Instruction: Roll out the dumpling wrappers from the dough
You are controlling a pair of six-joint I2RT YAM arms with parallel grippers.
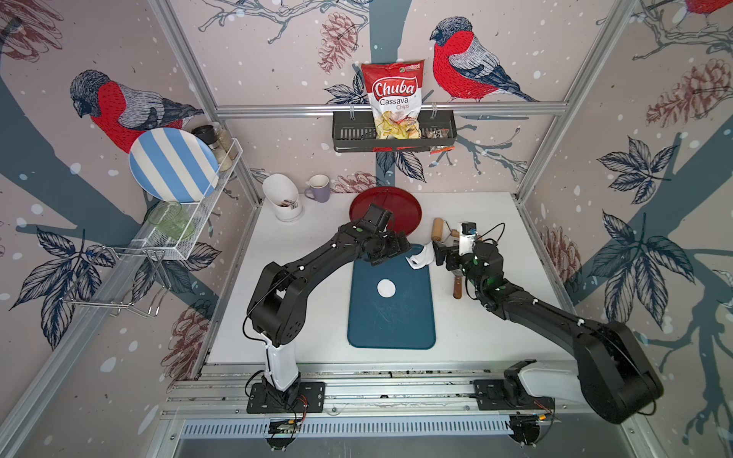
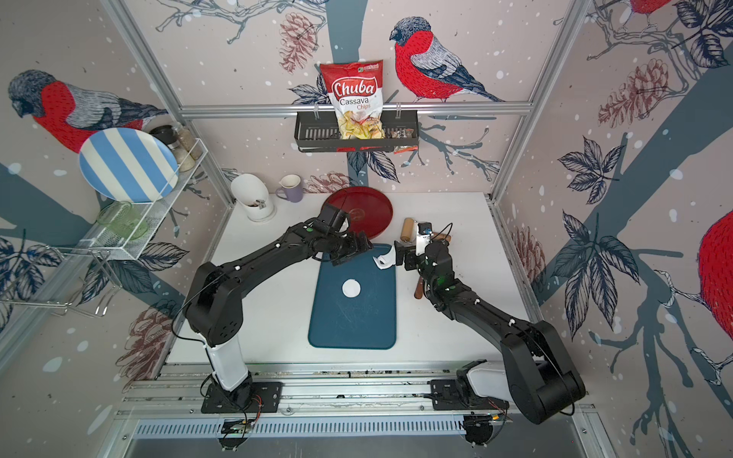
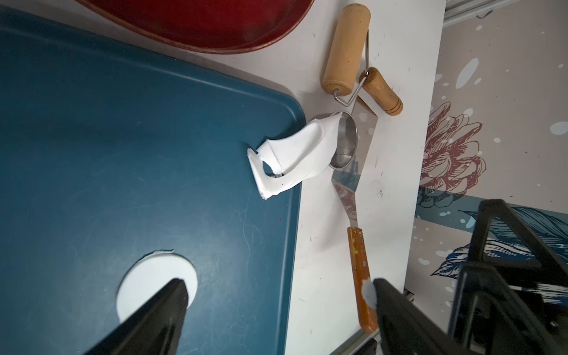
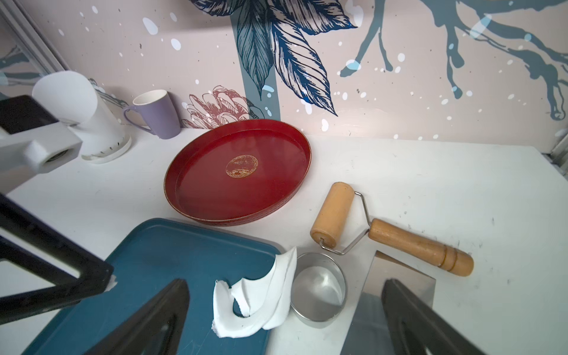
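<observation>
A round white dough wrapper (image 1: 386, 287) lies flat on the blue board (image 3: 148, 148). Crumpled scrap dough (image 4: 254, 304), bent into a curl, rests across the board's far right corner, touching the metal ring cutter (image 4: 318, 288) beside it. Above the far end of the board, my left gripper is open and empty; a whitish smear shows on one of its fingers (image 3: 387, 307). My right gripper stands open near the scrap dough, nothing gripped. Right of the cutter lies the wooden rolling pin (image 4: 332, 214).
A spatula with a brown handle (image 3: 359, 272) lies right of the board. Behind stand a red round tray (image 4: 236, 171), a purple mug (image 4: 158, 114) and a white holder (image 4: 82, 112). Both grippers are close together; the table left of the board is clear.
</observation>
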